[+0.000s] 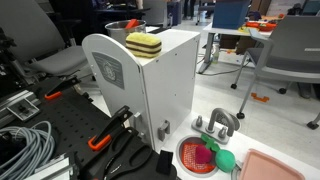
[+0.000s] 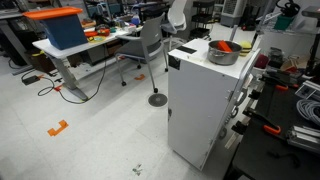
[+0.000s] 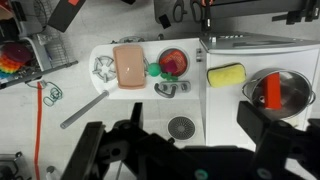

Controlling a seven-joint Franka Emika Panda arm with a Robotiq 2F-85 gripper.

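Dark fingers of my gripper stand wide apart at the bottom of the wrist view, with only the white surface far below between them. The gripper looks open and appears in neither exterior view. A yellow sponge lies on the white cabinet top; from the side, the sponge shows dark stripes. Beside it stands a metal pot with a red object inside. In the small sink are a red strainer and a dark red item. A green item sits at its edge.
A faucet and a pink board flank the sink. A dish rack stands at the left. Coiled cable lies on the black table. A grey chair stands behind the cabinet.
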